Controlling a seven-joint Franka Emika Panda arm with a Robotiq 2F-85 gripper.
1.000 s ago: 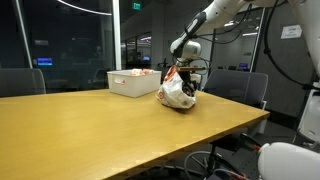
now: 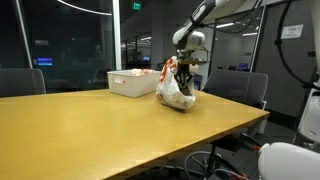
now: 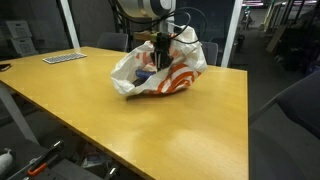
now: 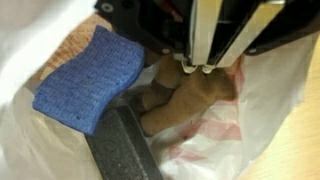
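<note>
A white plastic bag with red-orange print [image 3: 185, 74] stands on the wooden table, its mouth spread around my gripper [image 3: 160, 58]. In the wrist view the bag holds a blue sponge [image 4: 92, 80], a dark grey block [image 4: 122, 145] and a brown soft item [image 4: 190, 103]. My gripper points down with its fingertips close together at the brown item's upper part, and it appears shut on that item. The exact contact is partly hidden behind the fingers. In the first exterior view, the bag [image 2: 178, 97] hides the fingertips.
A white box [image 2: 133, 84] stands on the table behind the bag. The near and left parts of the table [image 2: 80, 125] are mostly clear. Office chairs [image 2: 240, 88] line the table's edge, and a keyboard [image 3: 62, 54] lies at the far left.
My gripper has risen a little, and the upper part of the bag now stands higher around it. The bag's base stays at about the same spot on the table.
</note>
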